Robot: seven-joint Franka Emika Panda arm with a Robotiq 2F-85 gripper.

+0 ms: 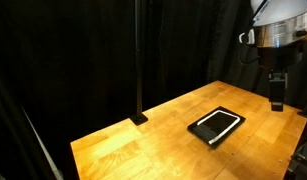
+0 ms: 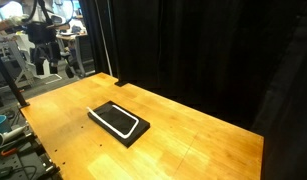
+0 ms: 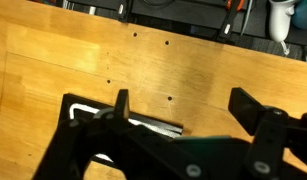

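A flat black tray lies on the wooden table, with a bent white strip resting on it. In the wrist view the tray shows at lower left, partly hidden behind my gripper. My fingers stand wide apart there, with bare wood between the fingertips. Seen from exterior view 2, the gripper hangs well above the table's left end, away from the tray. Nothing is held.
The wooden table is bare around the tray, with wide free room beyond it. A dark post stands at the back edge before black curtains. Cables and other equipment lie past the table edge at the top of the wrist view.
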